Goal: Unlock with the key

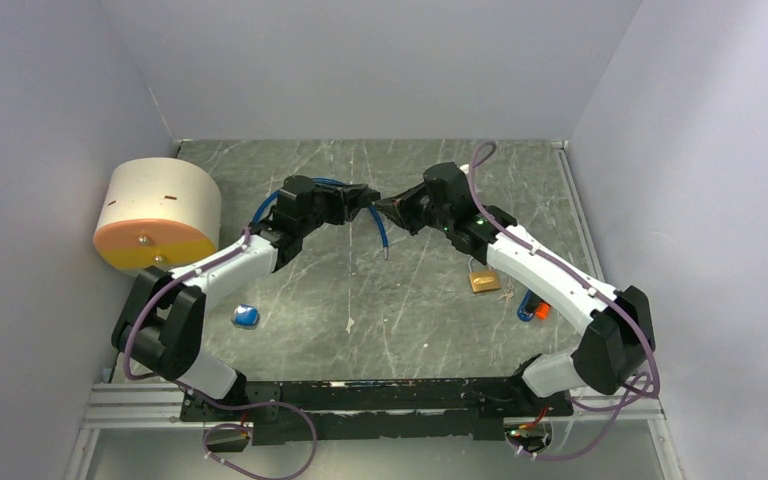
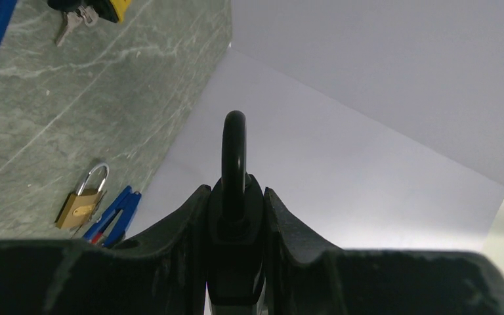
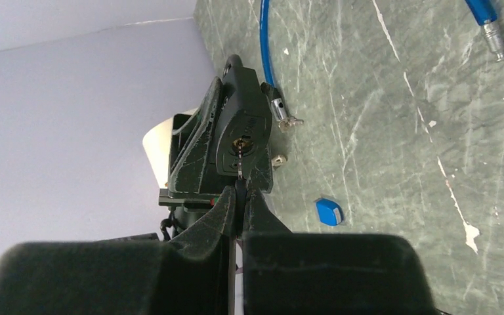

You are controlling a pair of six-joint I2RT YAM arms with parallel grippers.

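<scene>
My two grippers meet in mid-air at the middle of the top view. The left gripper point(image 1: 358, 198) is shut on a black lock point(image 2: 235, 243), whose dark shackle points up in the left wrist view. In the right wrist view, that lock's brass keyhole faces my right gripper. The right gripper is shut on a key point(image 3: 240, 169) with a black head, its thin blade lined up with the keyhole and reaching it; how deep it sits I cannot tell.
A brass padlock point(image 1: 485, 281) and blue-handled pliers point(image 1: 525, 310) lie at the right. A blue cable point(image 1: 380, 232), a small blue object point(image 1: 246, 315) and a cream cylinder box point(image 1: 155, 200) are also present. The front middle table is clear.
</scene>
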